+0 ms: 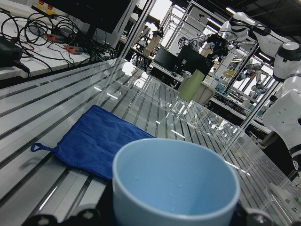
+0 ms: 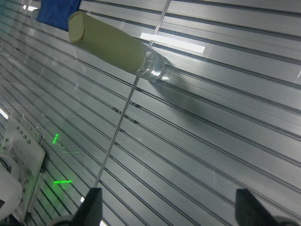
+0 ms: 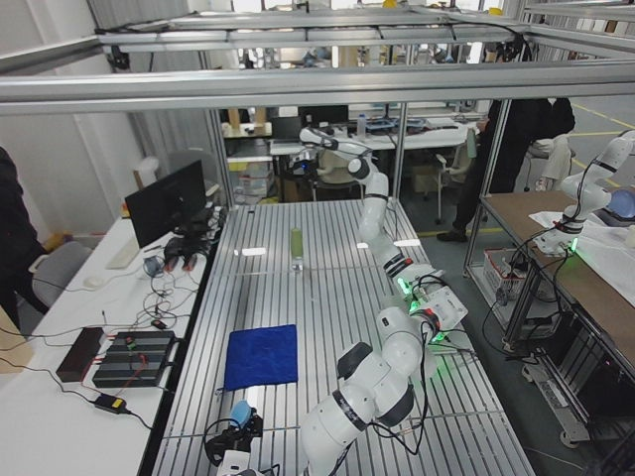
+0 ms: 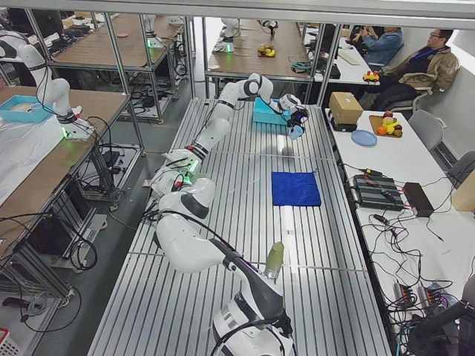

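Note:
A light-blue cup fills the lower middle of the left wrist view, with my left gripper shut on it. A blue cloth lies flat on the slatted metal table. Farther along stands a green object on a clear base, upright, apart from both grippers. My right gripper is raised above the table and open, with nothing between its fingers in the right wrist view.
A teal bin sits at the left arm's end of the table in the camera right view. Side desks hold a monitor, black boxes and cables. Much of the table is bare.

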